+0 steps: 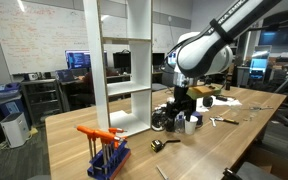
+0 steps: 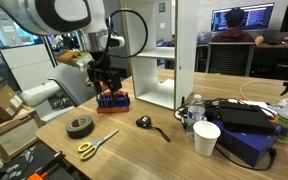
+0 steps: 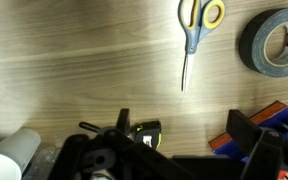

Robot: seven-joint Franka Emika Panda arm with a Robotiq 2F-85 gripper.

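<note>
My gripper is open above the wooden table, its dark fingers spread with nothing between them. In the wrist view, scissors (image 3: 192, 35) with yellow and blue-grey handles lie beyond the fingers at the top. A black tape roll (image 3: 248, 44) is at the upper right. Near the left finger lies a small black and yellow item (image 3: 147, 133), partly hidden by the gripper. In exterior view 2 the gripper hangs over the left of the table, partly in front of the blue and red rack (image 2: 109, 106); the scissors (image 2: 96, 146) lie below it.
A tall white shelf (image 2: 162, 88) stands behind the work area. To the right are a white cup (image 2: 206, 136), a clear bottle (image 2: 194, 116) and a blue box (image 2: 246, 148) with dark gear on top. Bare tabletop shows in front of the scissors and cup.
</note>
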